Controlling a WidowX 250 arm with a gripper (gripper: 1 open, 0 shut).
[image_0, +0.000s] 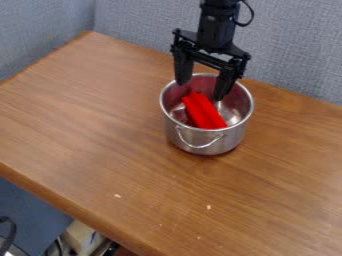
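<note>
A silver metal pot (187, 138) with a wire handle on its front stands on the wooden table. A red elongated object (205, 112) lies inside it, leaning along the pot's floor. My black gripper (202, 79) hangs over the back of the pot, its two fingers spread apart and open, the tips around the rim's height, above the red object with nothing seen between them.
The bare wooden table (94, 120) is clear to the left, front and right. Grey padded walls rise behind and on the left. Some cables show at the lower left beyond the table edge.
</note>
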